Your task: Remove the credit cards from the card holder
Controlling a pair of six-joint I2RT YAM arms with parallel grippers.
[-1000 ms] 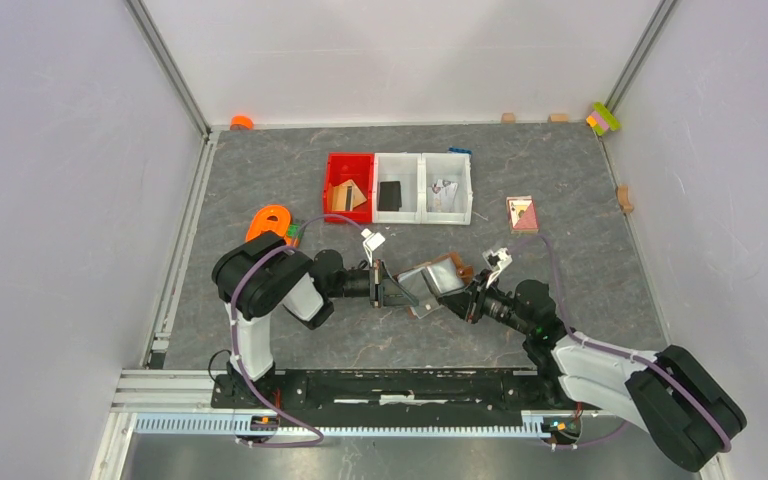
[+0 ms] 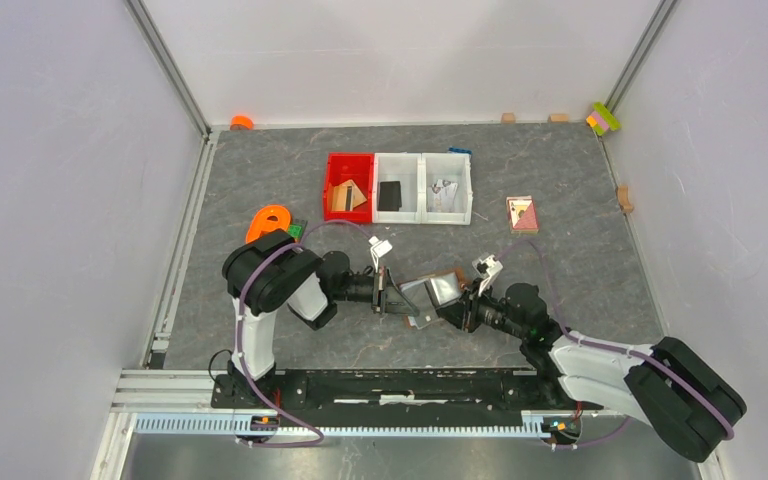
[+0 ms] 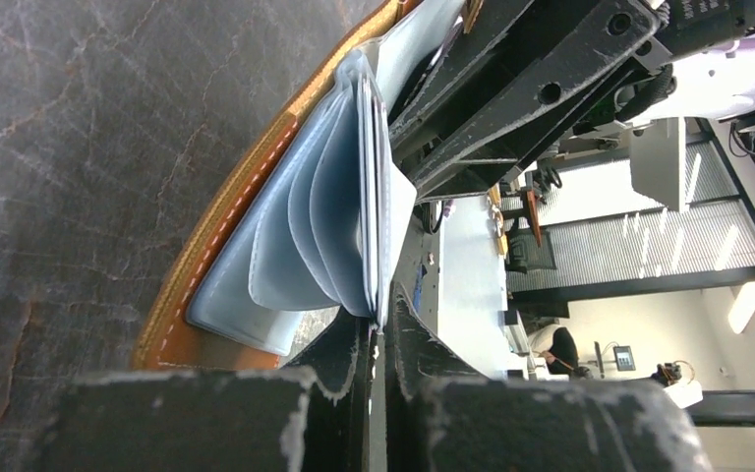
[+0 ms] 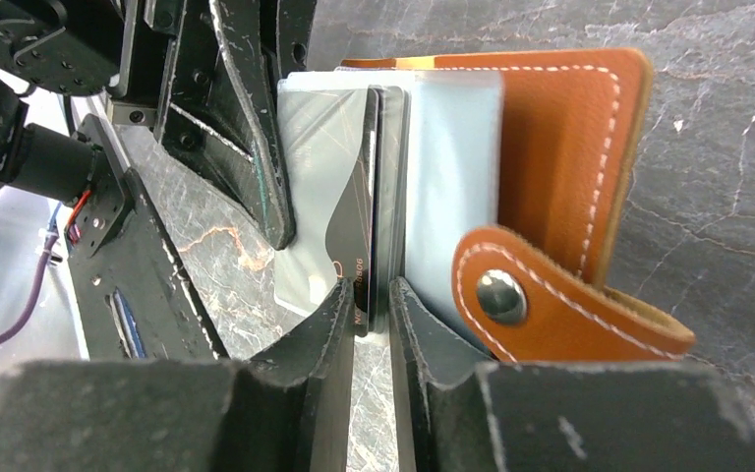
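The brown leather card holder (image 4: 560,147) lies opened on the table between my arms, its clear sleeves (image 3: 339,197) fanned upward. My left gripper is shut on the edge of the sleeves. In the right wrist view its dark fingers (image 4: 246,147) reach in from the upper left. A dark card (image 4: 352,216) shows inside a sleeve there. My right gripper is open by a narrow gap, its fingertips on either side of the card and sleeve edge. In the top view, arms partly cover the holder.
Behind stand a red bin (image 2: 332,185) and a white two-part bin (image 2: 397,218), with things inside. A red-and-white card box (image 2: 522,214) lies to the right and an orange object (image 2: 269,218) to the left. Bare table surrounds the holder.
Both grippers and the card holder have shifted slightly toward the table's front edge. My right arm has also moved a little left.
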